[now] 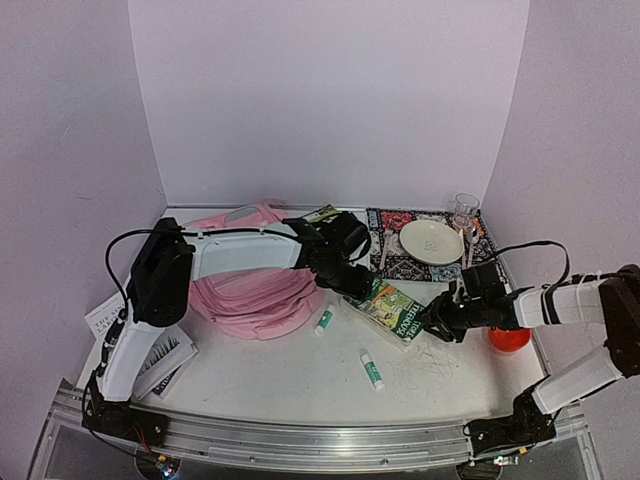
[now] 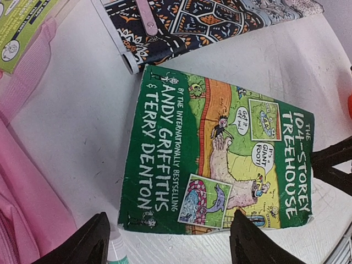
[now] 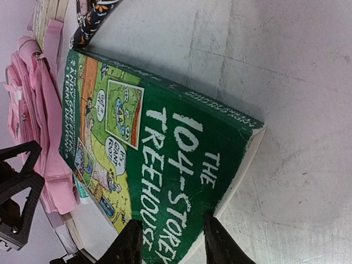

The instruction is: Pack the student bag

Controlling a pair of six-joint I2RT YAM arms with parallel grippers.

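The green Treehouse book (image 1: 395, 308) lies flat, cover up, near the table's middle; its title shows in the left wrist view (image 2: 220, 159) and the right wrist view (image 3: 159, 148). My left gripper (image 1: 357, 292) stands open over its left end, fingers (image 2: 85, 242) wide apart. At the opposite end is my right gripper (image 1: 436, 325), also open, its fingers (image 3: 127, 245) apart above the title end; whether they touch the cover is unclear. The pink bag (image 1: 255, 300) spreads out left of the book, partly covered by my left arm.
Two glue sticks, one (image 1: 324, 319) beside the bag and another (image 1: 371, 370) farther forward, lie on the table. Behind the book are a plate (image 1: 432, 242), cutlery and a glass (image 1: 466, 206) on a patterned mat. A red bowl (image 1: 509, 337) sits right; papers (image 1: 165, 360) lie left.
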